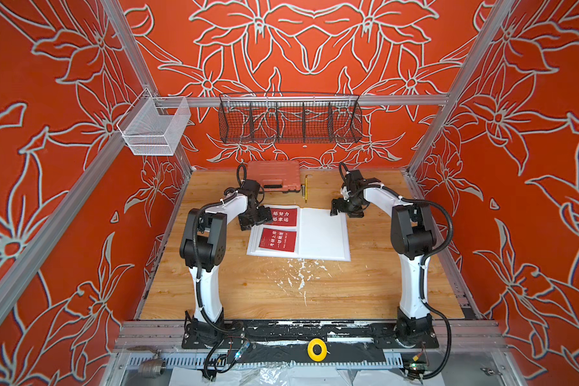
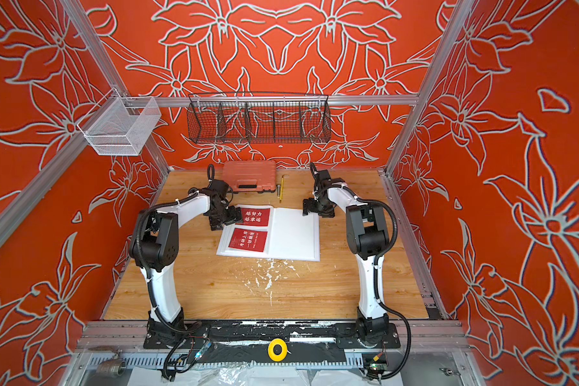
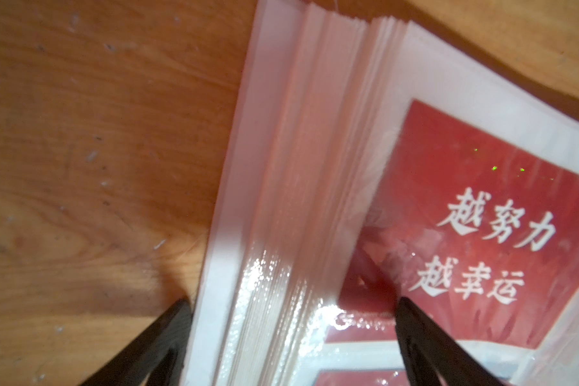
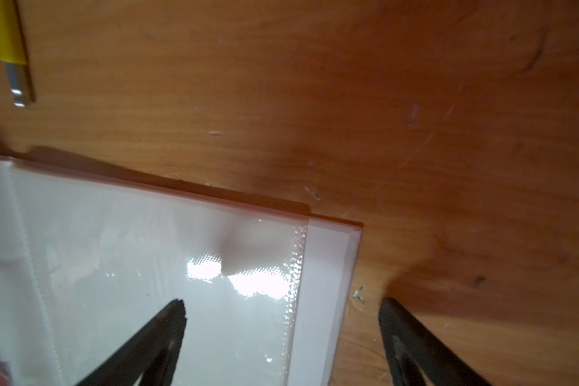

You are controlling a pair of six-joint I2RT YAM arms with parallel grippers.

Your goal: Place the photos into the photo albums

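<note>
An open white photo album [image 1: 321, 238] lies on the table, two red photos with white characters in its left page's sleeves: upper [image 3: 469, 225], lower [image 1: 276, 239]. The right page is blank. My left gripper is open over the album's left page-stack edge, its fingers either side of it near the upper photo, nothing visibly held. My right gripper is open over the top outer corner of the blank page.
A salmon case [image 1: 273, 172] and a yellow-handled tool [image 1: 306, 189] lie behind the album. Wire baskets [image 1: 289, 119] hang above on the back wall. The table's front part is clear apart from white marks.
</note>
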